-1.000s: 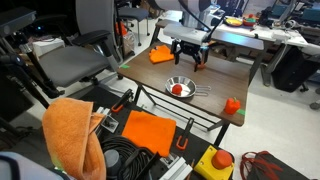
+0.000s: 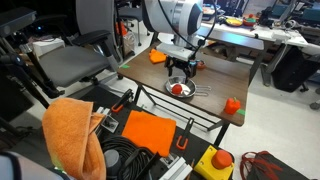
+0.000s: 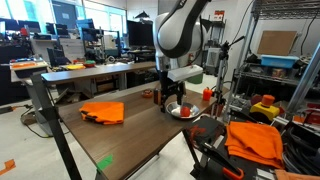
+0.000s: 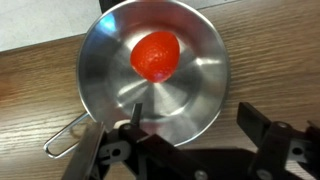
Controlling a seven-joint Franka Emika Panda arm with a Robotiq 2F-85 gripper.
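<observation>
A shiny metal pan [image 4: 185, 98] with wire handles rests on the wooden table. In it lies a round red object [image 4: 155, 56], towards the upper middle of the pan in the wrist view. My gripper is open above the pan, its dark fingers [image 4: 262, 130] spread apart over the pan's lower part. Nothing shows between them. Exterior view 1 has the gripper [image 2: 179, 68] just over the far side of the pan [image 2: 190, 92], with the red object [image 2: 177, 89] visible in front of it.
A red-orange item [image 2: 232, 105] stands near the table's right corner. An orange cloth [image 3: 105, 112] lies on the table, away from the pan. Bare wood [image 3: 125, 145] shows along the table's front. An office chair [image 2: 70, 65] stands beside the table.
My gripper has come down towards the pan over the last second. The pan and the red object look unmoved.
</observation>
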